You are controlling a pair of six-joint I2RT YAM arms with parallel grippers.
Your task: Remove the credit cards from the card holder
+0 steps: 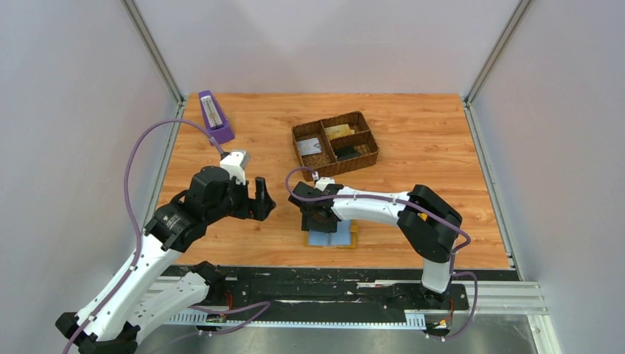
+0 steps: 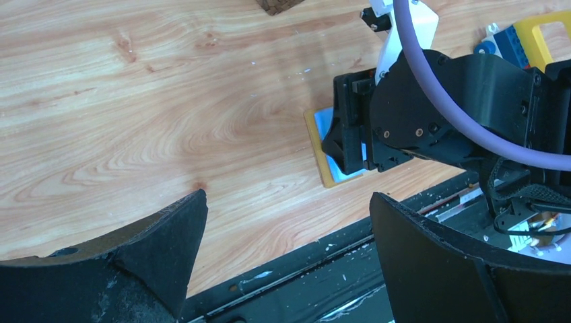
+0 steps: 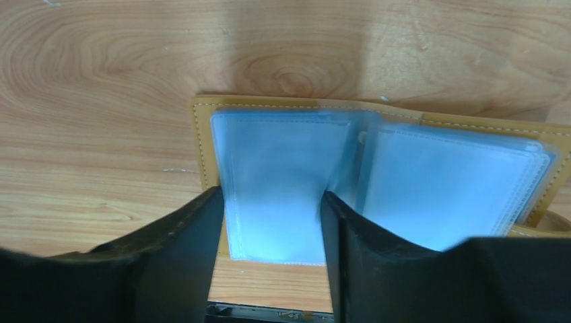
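Note:
The open card holder point(image 3: 203, 141) lies on the wood table near its front edge, with two blue translucent sleeve stacks point(image 3: 276, 168); whether cards are inside is unclear. My right gripper is right over the left stack, its fingertips part open at either side of it, touching or very close. In the top view it covers the holder's back left part. My left gripper point(image 1: 262, 199) stands open and empty left of the holder, higher up; its wrist view shows the right gripper over the holder point(image 2: 315, 145).
A wicker basket point(image 1: 335, 168) with compartments holding cards sits behind the holder. A purple object point(image 1: 221, 133) stands at the back left. A yellow and blue toy point(image 2: 539, 33) is partly hidden by the right arm. The table's middle left is clear.

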